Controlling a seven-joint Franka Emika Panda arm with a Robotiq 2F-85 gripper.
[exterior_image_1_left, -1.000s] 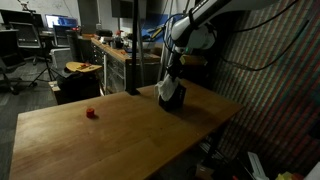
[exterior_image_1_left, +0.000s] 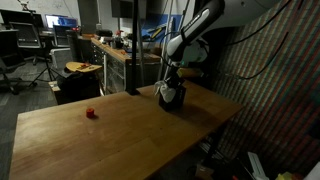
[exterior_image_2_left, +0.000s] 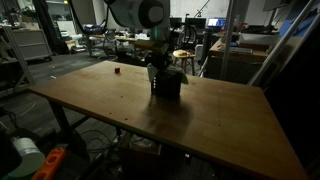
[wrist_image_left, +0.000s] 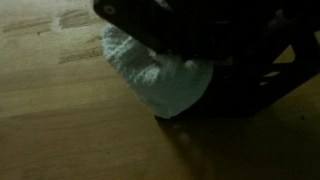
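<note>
A white cloth (wrist_image_left: 160, 80) bulges out from under my gripper (exterior_image_1_left: 174, 86) in the wrist view. It lies at the top of a black open-sided container (exterior_image_1_left: 172, 101) on the wooden table. In the second exterior view the same container (exterior_image_2_left: 166, 85) stands near the table's middle, the cloth (exterior_image_2_left: 153, 72) showing pale at its upper left. My gripper is down at the container's top, right against the cloth, and shut. Its fingertips are dark and mostly hidden, so whether a fold of cloth is pinched between them does not show.
A small red object (exterior_image_1_left: 90, 113) sits on the left part of the wooden table (exterior_image_1_left: 110, 150), well away from the container. Bare tabletop lies between them and in front. Chairs and a workbench stand behind the table.
My gripper has come down a little toward the container, and the pale cloth there shows lower than before. The container and the red object stay where they were.
</note>
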